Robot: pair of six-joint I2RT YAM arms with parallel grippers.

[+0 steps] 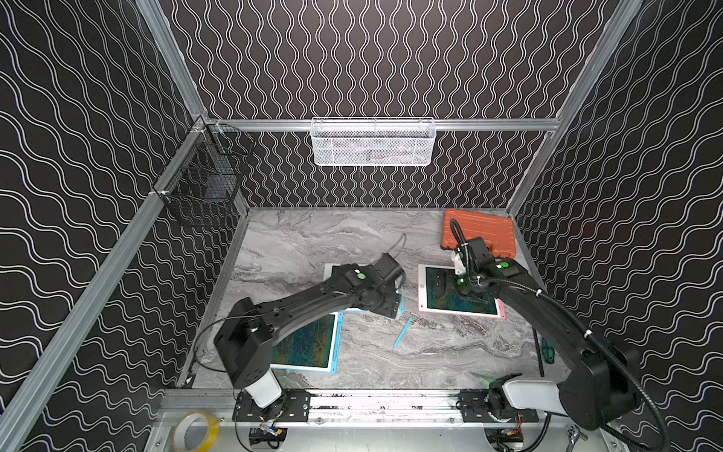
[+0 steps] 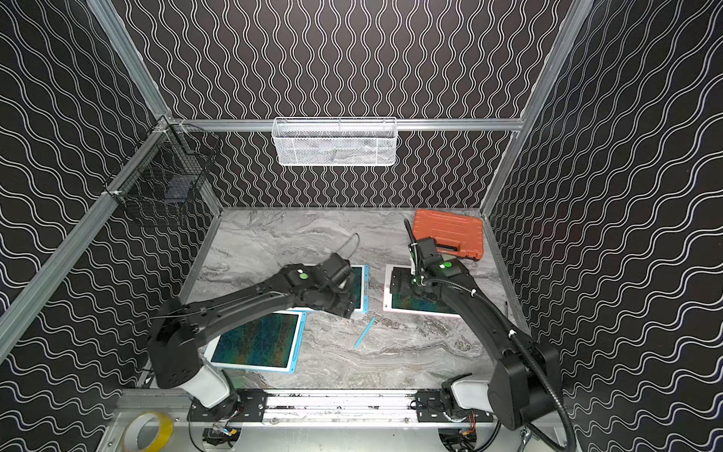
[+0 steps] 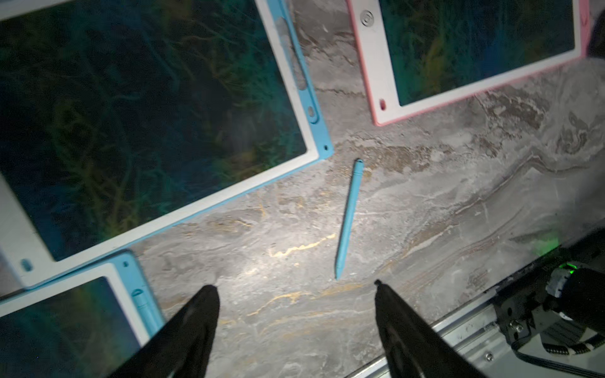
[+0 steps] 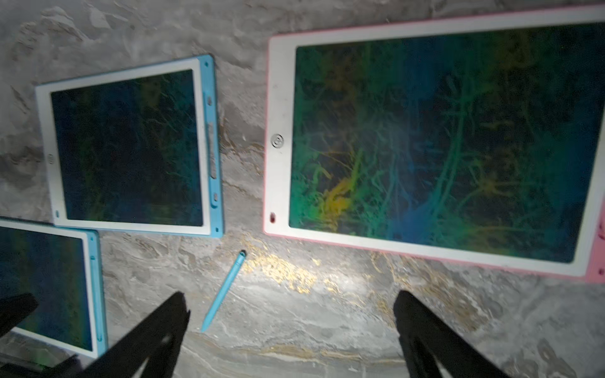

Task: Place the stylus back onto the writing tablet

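Observation:
A blue stylus (image 3: 348, 220) lies loose on the marble tabletop, slanted, just in front of a blue-edged tablet (image 3: 157, 107) whose side slot (image 4: 212, 151) is empty. Another blue-edged tablet (image 1: 307, 342) lies nearer the front left and has a blue stylus in its side holder. My left gripper hovers above the table, its fingers apart with nothing between them; the loose stylus shows just ahead of its fingertips. Over the pink-edged tablet (image 4: 435, 138) my right gripper is open and empty, with the loose stylus to its left in its wrist view.
An orange case (image 1: 482, 229) sits at the back right corner. A white mesh basket (image 1: 372, 143) hangs on the back wall, a black wire basket (image 1: 207, 180) on the left. Bare tabletop (image 1: 444, 354) surrounds the stylus.

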